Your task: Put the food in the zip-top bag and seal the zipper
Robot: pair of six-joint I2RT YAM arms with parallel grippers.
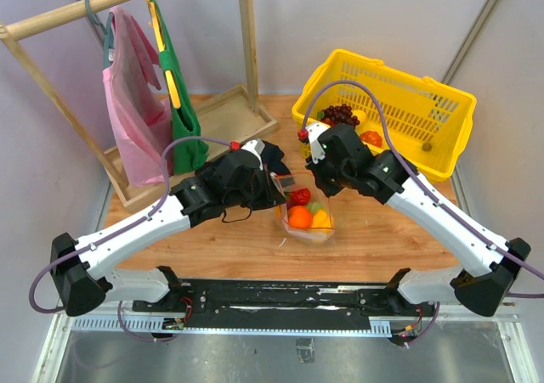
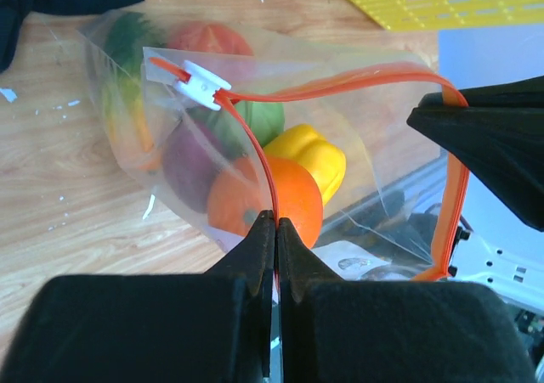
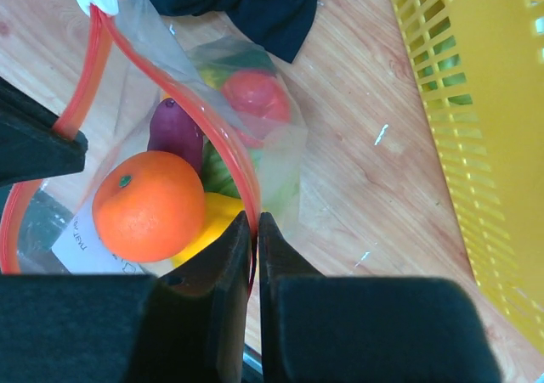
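The clear zip bag [image 1: 306, 230] holds an orange [image 3: 149, 205], a yellow pepper [image 2: 313, 166], an eggplant [image 3: 174, 132], a tomato and other food. Its red zipper rim is open, with a white slider [image 2: 202, 84] at one end. My left gripper [image 1: 276, 194] is shut on the bag's zipper rim, seen in the left wrist view [image 2: 276, 226]. My right gripper [image 1: 323, 183] is shut on the rim at the other side, seen in the right wrist view [image 3: 255, 226].
A yellow basket [image 1: 442, 103] with grapes and other food stands at back right. A dark cloth [image 3: 263, 18] lies behind the bag. A wooden rack with hanging pink and green clothes [image 1: 136, 94] stands at left.
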